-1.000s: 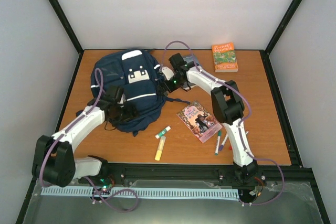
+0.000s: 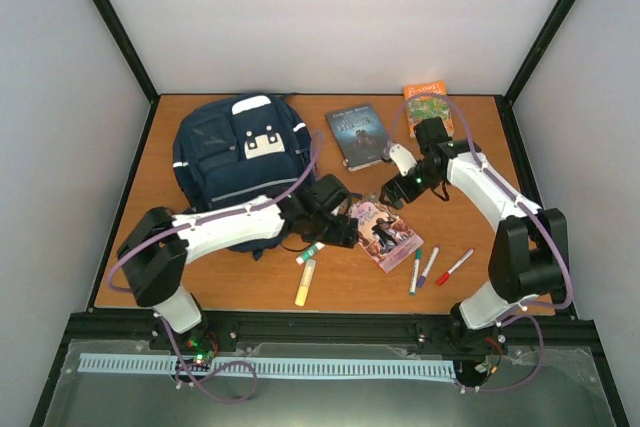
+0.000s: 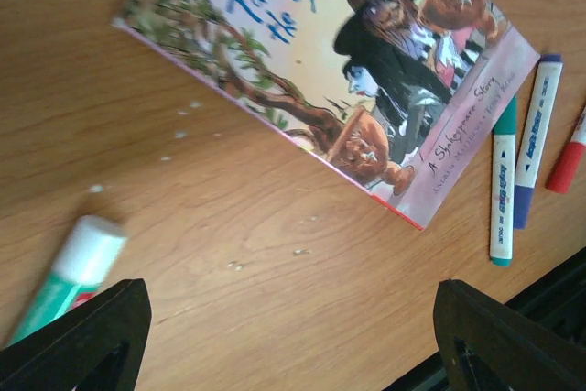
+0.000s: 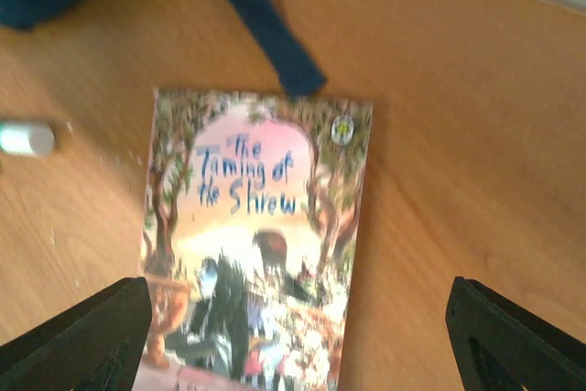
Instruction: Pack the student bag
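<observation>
A dark navy backpack (image 2: 215, 162) lies at the left of the table, partly behind my left arm. The book "The Taming of the Shrew" (image 2: 388, 235) rests flat at mid-table. Over its left side hovers my left gripper (image 2: 350, 219), open and empty; in the left wrist view the book (image 3: 366, 61) is beyond the fingertips. My right gripper (image 2: 392, 197) hangs near the book's far edge, fingers (image 4: 82, 341) apart, the book's cover (image 4: 256, 226) below them. A dark book (image 2: 358, 135) and an orange-green book (image 2: 428, 107) lie farther back.
A glue stick (image 2: 310, 252) and a yellow tube (image 2: 305, 283) lie front of centre. Green (image 2: 415, 271), blue (image 2: 429, 265) and red (image 2: 455, 267) markers lie right of the book. A backpack strap (image 4: 265, 29) reaches the book's top edge. The right edge of the table is bare.
My left gripper has swung right from the backpack to the book. The right gripper has moved from near the backpack and dark book, right and toward the front. The objects look unmoved.
</observation>
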